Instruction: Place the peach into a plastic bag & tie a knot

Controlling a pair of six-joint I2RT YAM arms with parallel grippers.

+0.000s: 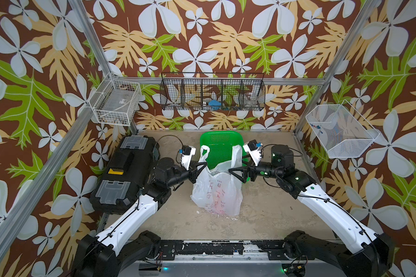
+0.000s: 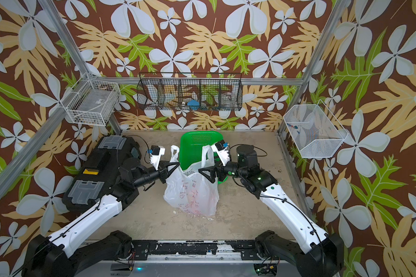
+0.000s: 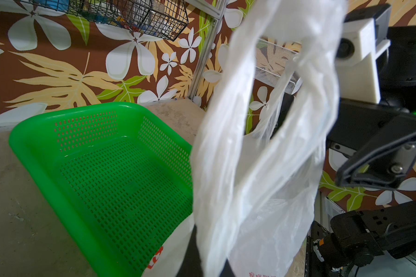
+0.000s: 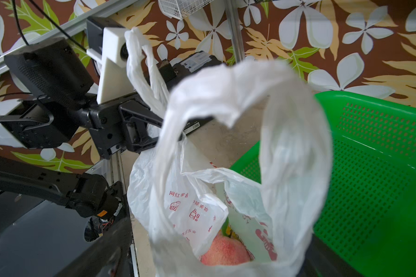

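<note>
The white plastic bag [image 1: 218, 194] with red print stands upright on the table, its mouth open. Inside it the pinkish peach [image 4: 225, 250] shows in the right wrist view, partly covered by the bag's folds. My left gripper [image 1: 204, 165] is shut on the bag's left handle [image 3: 217, 170], which rises between its close-set fingertips. At the other side my right gripper [image 1: 237, 165] stands open, its fingers [image 4: 104, 254] spread wide at the right handle [image 4: 293, 152]. That handle loops up between them in the right wrist view, without being pinched.
A green perforated basket [image 1: 217, 138] sits right behind the bag, empty where visible. The black toolbox [image 1: 123, 173] lies left of the left arm. Table in front of the bag is clear. Wire baskets [image 1: 212, 94] hang on the back wall.
</note>
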